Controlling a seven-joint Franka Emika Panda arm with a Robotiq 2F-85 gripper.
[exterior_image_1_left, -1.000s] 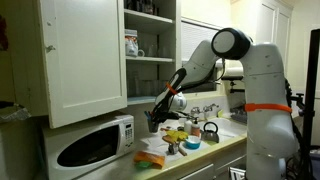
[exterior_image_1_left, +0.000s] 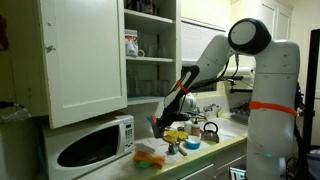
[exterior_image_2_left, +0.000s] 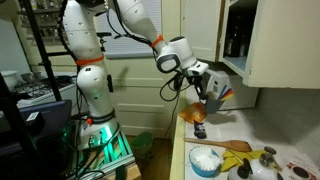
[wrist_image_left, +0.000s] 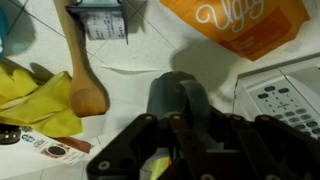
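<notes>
My gripper is shut on a dark cup-like holder (wrist_image_left: 172, 90), which hangs in the middle of the wrist view. Bright coloured ends, seemingly pens or similar sticks (exterior_image_2_left: 224, 92), stand out of the holder in exterior view 2. In exterior view 1 the gripper and holder (exterior_image_1_left: 156, 126) appear small, above the counter and to the right of the microwave. The fingers cover part of the holder, and its contents are mostly hidden in the wrist view.
An orange bag (wrist_image_left: 245, 22) lies on the counter beside the microwave (wrist_image_left: 285, 100). A wooden spoon (wrist_image_left: 88, 95) and a yellow cloth (wrist_image_left: 45, 105) lie on the other side. Exterior view 2 shows a bowl (exterior_image_2_left: 206, 160) and several pots (exterior_image_2_left: 255, 172) nearer the camera.
The arm has swung slightly, and the held holder has shifted a little to the right in exterior view 1. The counter items look unchanged.
</notes>
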